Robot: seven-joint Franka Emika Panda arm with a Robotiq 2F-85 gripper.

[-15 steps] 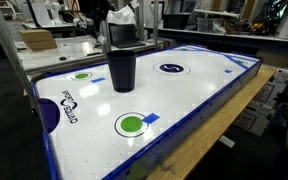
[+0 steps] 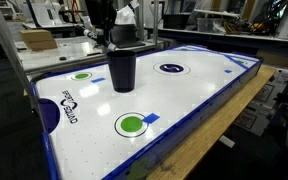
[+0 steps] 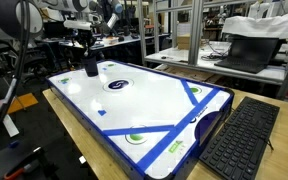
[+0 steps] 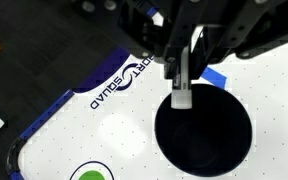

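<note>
A black cylindrical bin [image 2: 122, 72] stands upright on the white board [image 2: 94, 105], and its dark round opening [image 4: 204, 137] shows in the wrist view. My gripper is shut on a small white object [image 4: 181, 97], pale and narrow, whose lower end overlaps the near part of that opening. From the side, the gripper [image 2: 108, 27] hangs over the bin's rim. How far the white object's end is from the rim is hard to tell. Exterior view 2 has the bin [image 3: 91, 67] at the board's far left end.
Blue tape and printed logos mark the board [image 3: 119, 105], otherwise clear around the bin. A black keyboard [image 3: 241, 138] lies beside its near right end, and a laptop [image 3: 249, 52] sits behind. The board's left edge drops off to dark floor.
My gripper has shifted slightly to the right, nearer to above the bin, with the white object still held. The bin has stayed in place.
</note>
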